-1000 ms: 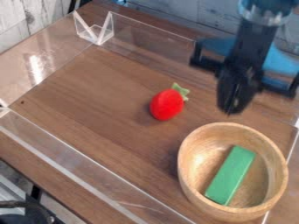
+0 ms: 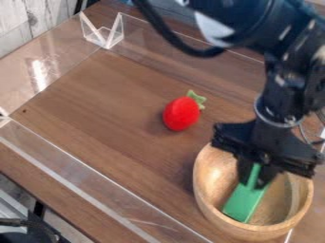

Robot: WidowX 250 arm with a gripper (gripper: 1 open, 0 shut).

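The dark gripper (image 2: 260, 157) reaches down into a tan wooden bowl (image 2: 210, 185) at the lower right, over a green bar (image 2: 244, 200) lying in it. The bar's upper end is hidden by the gripper, and whether the fingers touch it cannot be told. A red strawberry-like fruit (image 2: 181, 114) with a green leaf lies on the table left of the gripper.
The wooden table (image 2: 89, 123) is clear to the left. A clear plastic piece (image 2: 105, 33) stands at the back left. Transparent edging runs along the front left.
The arm has come down from above the back right into the bowl, over the green bar. The fruit and bowl look unmoved.
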